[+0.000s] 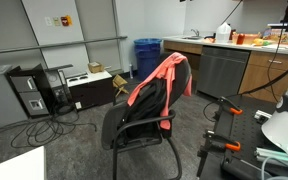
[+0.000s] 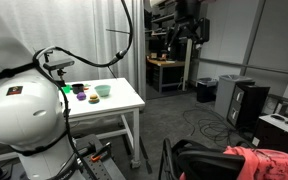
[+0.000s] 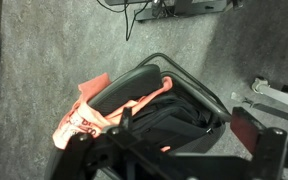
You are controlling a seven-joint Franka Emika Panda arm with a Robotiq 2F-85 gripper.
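A black armchair (image 1: pixel 134 130) stands on the grey floor in exterior view 1, with a coral-red cloth (image 1: pixel 166 72) draped over the top of its back. The same cloth (image 2: pixel 274 164) shows at the bottom right of exterior view 2. High above the floor, my gripper (image 2: pixel 180 48) hangs near the top of that view, clear of the chair. From the wrist view, the cloth (image 3: pixel 79 122) and chair lie well below. The gripper's fingers (image 3: pixel 126 119) are spread apart there, and only the distant chair shows between them.
A white table (image 2: pixel 114 102) carries a pale green bowl (image 2: pixel 103 90) and several small coloured items. Beside the chair stands the black robot base (image 1: pixel 246 130). Cables (image 1: pixel 49 130) trail over the floor; a blue bin (image 1: pixel 148 55) stands at the back. The air around the gripper looks clear.
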